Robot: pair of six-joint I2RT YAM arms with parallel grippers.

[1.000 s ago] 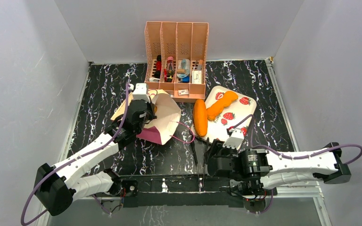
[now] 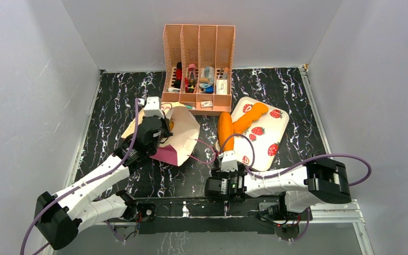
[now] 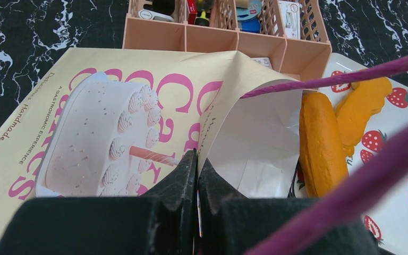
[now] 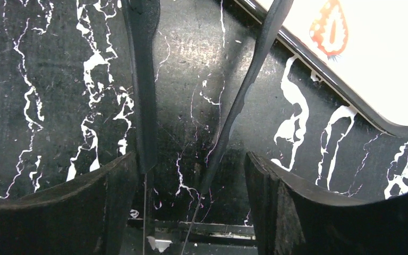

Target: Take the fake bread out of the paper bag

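Observation:
The paper bag [image 2: 183, 141] lies tilted at the left, with a cake print and purple handles. My left gripper is shut on its edge or beside it; the thin paper rises at the fingertips. A little orange shows inside the bag in the top view. Two orange fake breads [image 2: 224, 130] [image 3: 358, 111] lie on the strawberry tray [image 2: 271, 127]. My right gripper is part open over dark tongs lying on the table by the tray's edge, between its fingers.
A pink divided organizer [image 2: 199, 98] with small items stands at the back. Dark marble table [image 2: 303, 149] is clear at the right and far left. Grey walls surround the table.
The right arm has moved left to the tray's front edge over the dark tongs. The left arm has shifted slightly left and toward the front with the bag.

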